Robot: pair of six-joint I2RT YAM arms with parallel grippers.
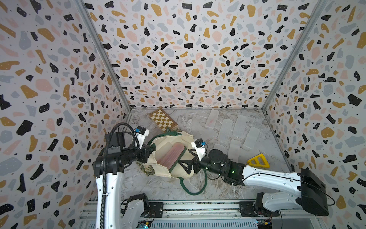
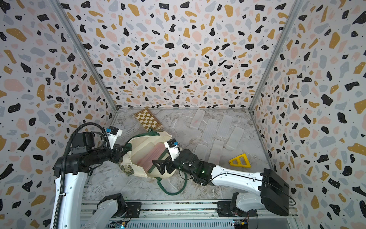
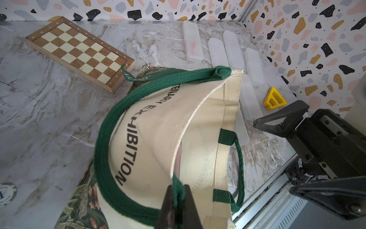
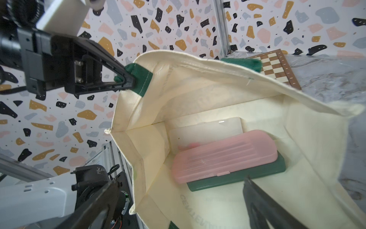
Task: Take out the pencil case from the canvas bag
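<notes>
The cream canvas bag (image 4: pixel 305 126) lies open, a pink pencil case (image 4: pixel 225 154) inside on a dark green one (image 4: pixel 247 173), beside a clear white case (image 4: pixel 202 127). My left gripper is shut on the bag's green handle (image 4: pixel 141 78), lifting that side. My right gripper (image 1: pixel 186 162) is open above the bag's right part, near the pencil cases; in the right wrist view its blurred fingers frame the lower edge.
A chessboard (image 1: pixel 163 118) lies at the back left. Several translucent cases (image 1: pixel 239 126) lie at the back right, with a yellow triangular object (image 1: pixel 257 160) at the right. Bare table lies behind the bag.
</notes>
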